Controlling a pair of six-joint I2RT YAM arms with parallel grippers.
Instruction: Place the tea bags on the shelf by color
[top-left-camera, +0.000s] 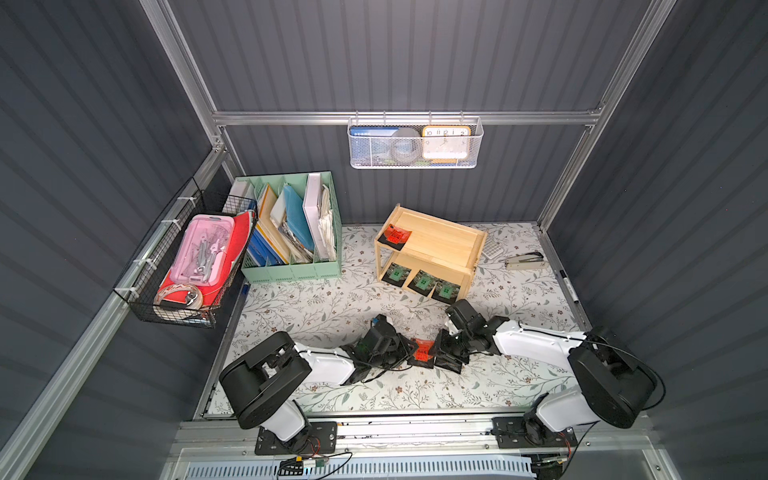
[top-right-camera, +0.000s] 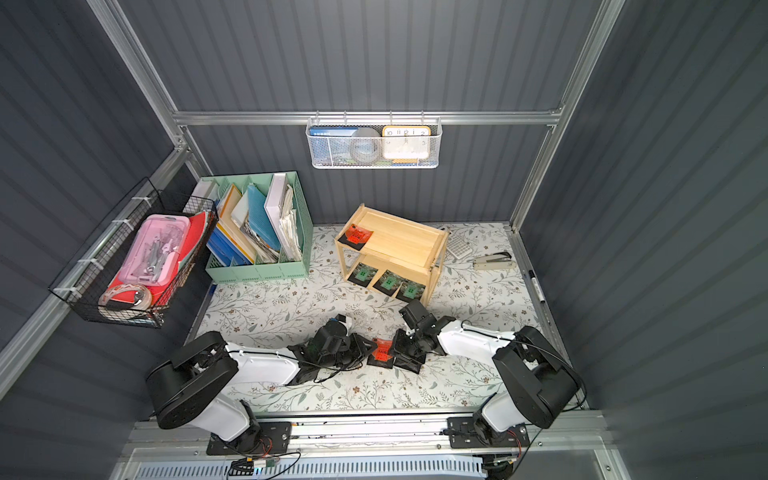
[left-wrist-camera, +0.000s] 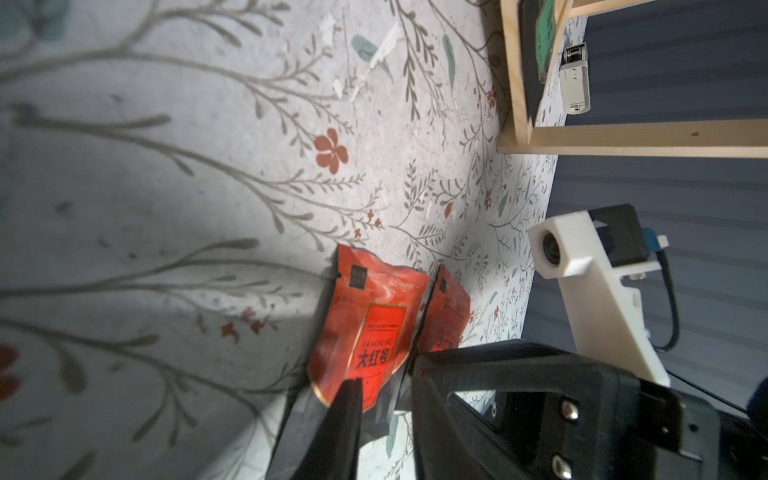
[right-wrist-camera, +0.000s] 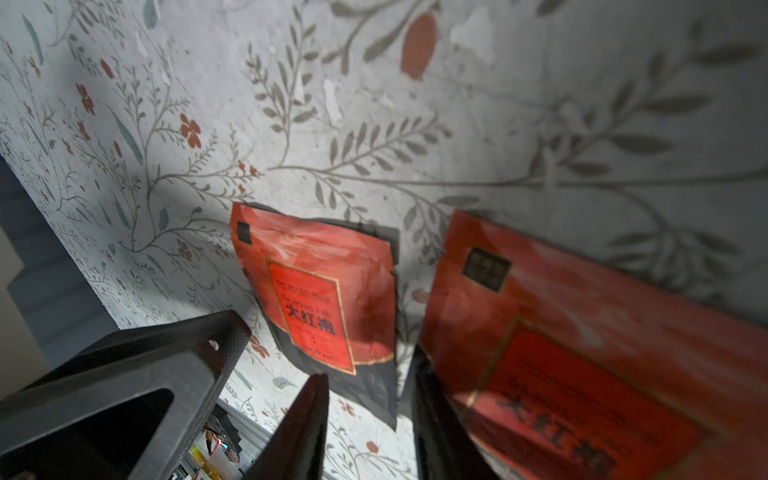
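Observation:
In the left wrist view a red-and-black tea bag (left-wrist-camera: 364, 320) lies on the table, with a second red tea bag (left-wrist-camera: 448, 316) to its right. The fingers of my left gripper stand apart in front of the first bag's dark lower part; whether they pinch it is unclear. Open, my right gripper is low over the bags; a tea bag (right-wrist-camera: 328, 288) lies ahead-left and another (right-wrist-camera: 592, 352) close on the right. On the wooden shelf (top-left-camera: 436, 232), one red bag (top-left-camera: 396, 235) sits top left, and three green bags (top-left-camera: 422, 282) line the lower level.
Behind the arms stands a green file box (top-left-camera: 292, 272) at the left. A black wire basket (top-left-camera: 188, 312) hangs on the left side. To the shelf's right lie a white keypad-like object (top-left-camera: 491, 246) and a stapler (top-left-camera: 525, 261). The table between shelf and bags is open.

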